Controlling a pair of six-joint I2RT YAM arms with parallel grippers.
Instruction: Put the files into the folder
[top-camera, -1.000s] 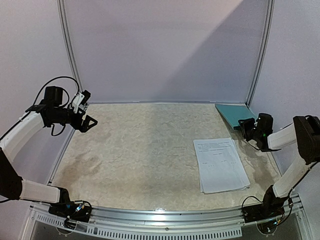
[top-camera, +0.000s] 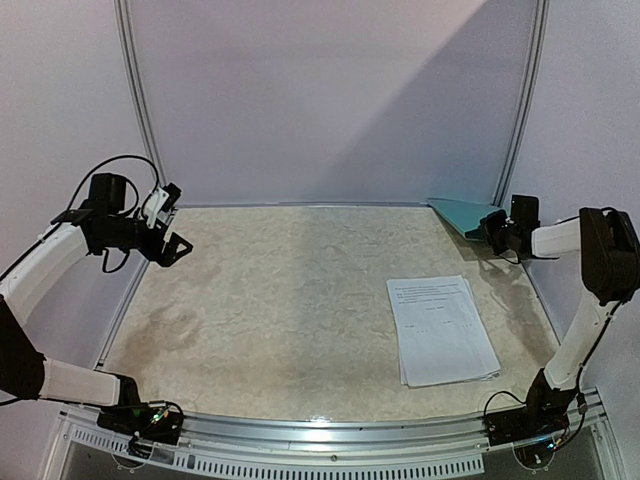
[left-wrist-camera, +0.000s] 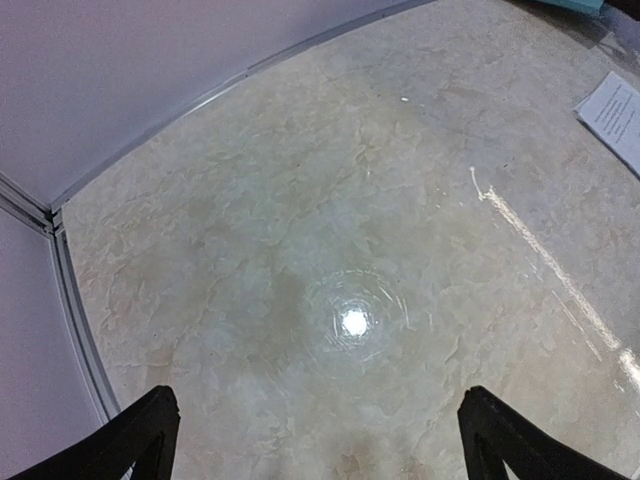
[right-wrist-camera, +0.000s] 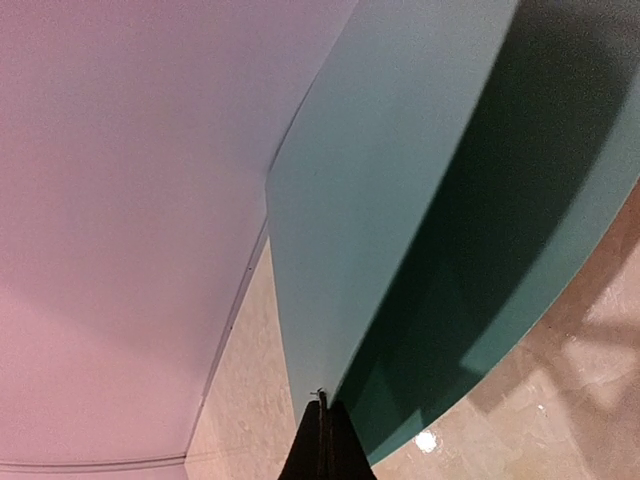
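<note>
In the top view a stack of white printed files (top-camera: 442, 332) lies flat at the right front of the table. A teal folder (top-camera: 463, 214) is in the far right corner. At the folder's near corner is my right gripper (top-camera: 486, 230), shut on the edge of its upper cover. The right wrist view shows that cover (right-wrist-camera: 385, 190) tilted up, with a dark gap between it and the lower cover (right-wrist-camera: 560, 270); the fingertips meet at its corner. My left gripper (top-camera: 182, 244) hangs open and empty over the table's left side, far from both.
Broad bare table (top-camera: 270, 300) fills the left and middle. A wall stands behind the folder, another close on the right. Along the front edge runs a metal rail (top-camera: 320, 432).
My right gripper has moved up and slightly toward the back, and the folder's near edge has risen with it. The files and my left arm have stayed still.
</note>
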